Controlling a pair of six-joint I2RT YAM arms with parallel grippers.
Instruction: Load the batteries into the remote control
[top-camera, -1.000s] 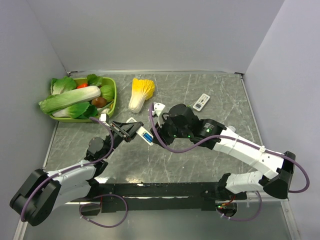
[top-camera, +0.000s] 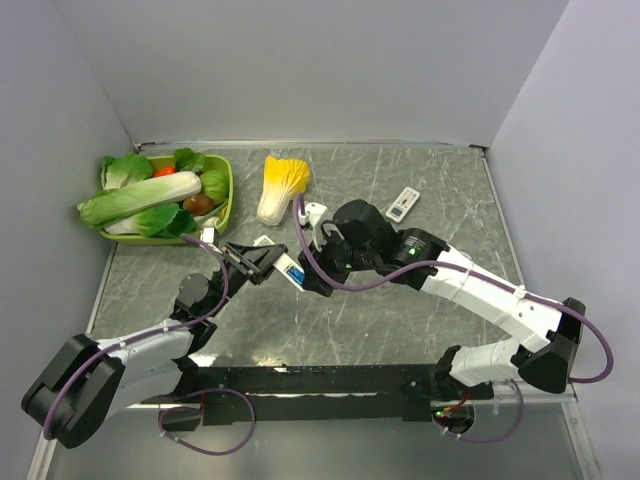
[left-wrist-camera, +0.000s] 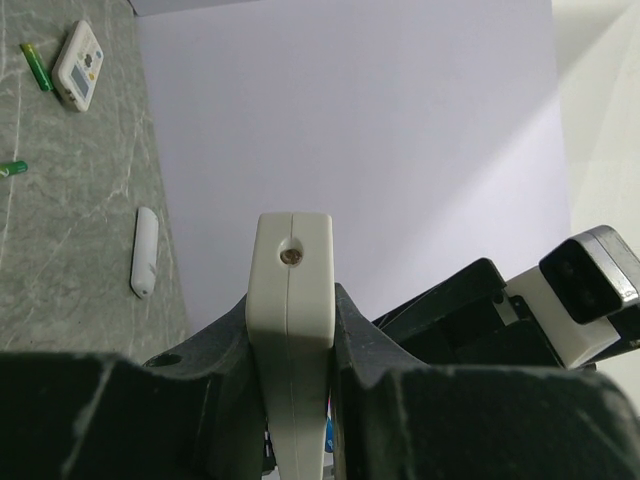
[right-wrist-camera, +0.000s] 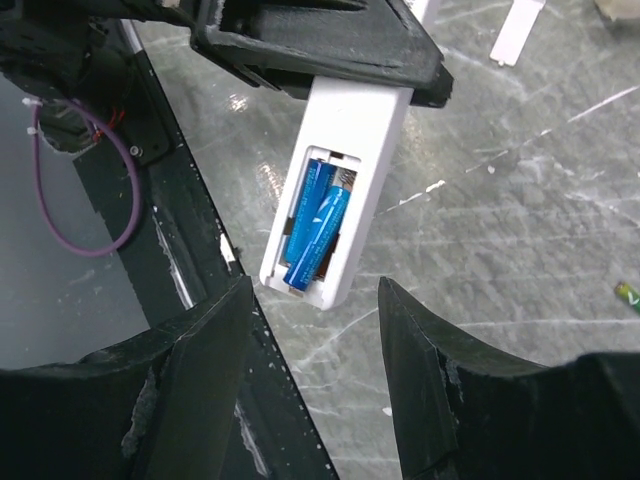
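Note:
My left gripper (top-camera: 262, 258) is shut on the white remote (right-wrist-camera: 358, 128), gripping its upper part in the right wrist view. Two blue batteries, lie in its open compartment, the right one somewhat askew and seeming to sit higher. My right gripper is part open just beside the remote's lower end, its fingers apart with nothing between them. In the left wrist view a white cover (left-wrist-camera: 144, 250) lies on the counter, and green batteries (left-wrist-camera: 36, 66) lie loose.
A second remote (top-camera: 403, 204) lies at the back right. A green basket (top-camera: 225, 190) of vegetables and a yellow cabbage (top-camera: 283, 185) stand at the back left and middle. The counter (top-camera: 190, 310) ends at a dark front edge.
My right gripper and its wrist have shifted slightly about the remote's lower end. My left gripper and the remote look unmoved.

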